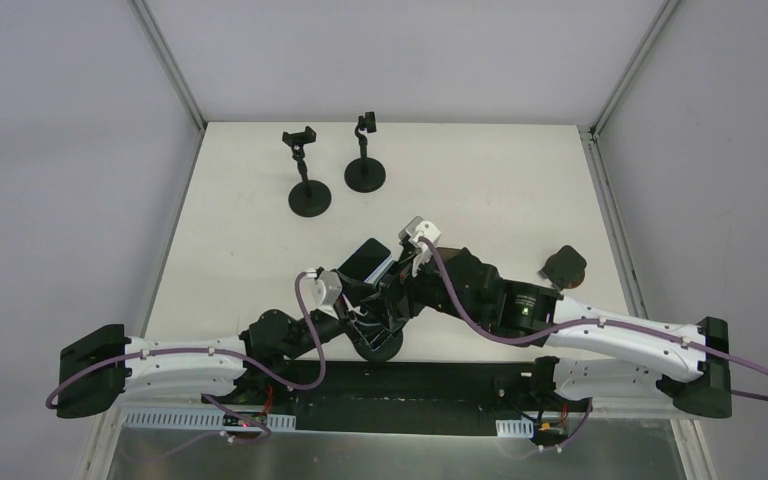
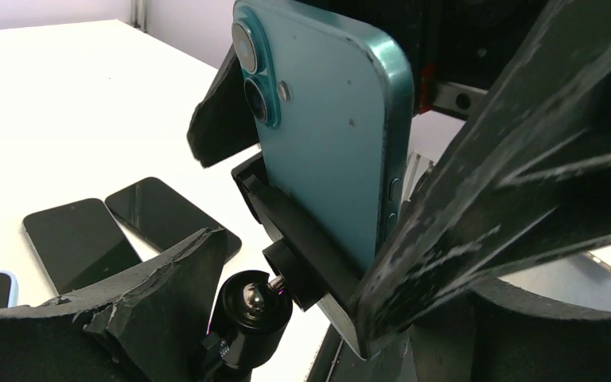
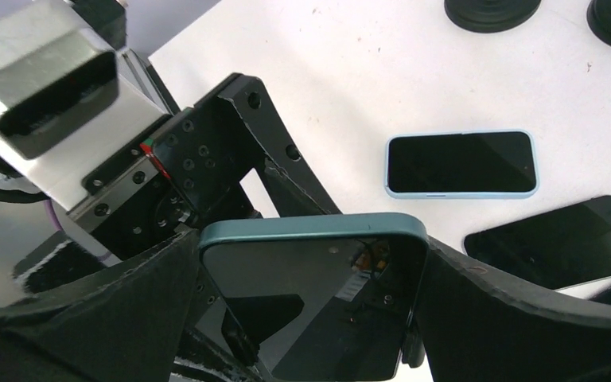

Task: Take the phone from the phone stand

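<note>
A teal phone stands upright in the black phone stand, its top edge toward me in the right wrist view. My right gripper is open, with its fingers either side of the phone's upper end. My left gripper [image 1: 365, 315] is low at the stand, below the phone; in its wrist view the fingers flank the stand's cradle and neck, and whether they close on it is unclear. From above, both grippers crowd over the stand and hide most of it.
Several flat phones [image 3: 460, 162] lie just behind the stand. Two empty stands [image 1: 309, 197] [image 1: 364, 174] are at the back. A dark object [image 1: 564, 264] sits at the right. The table's middle right is mostly clear.
</note>
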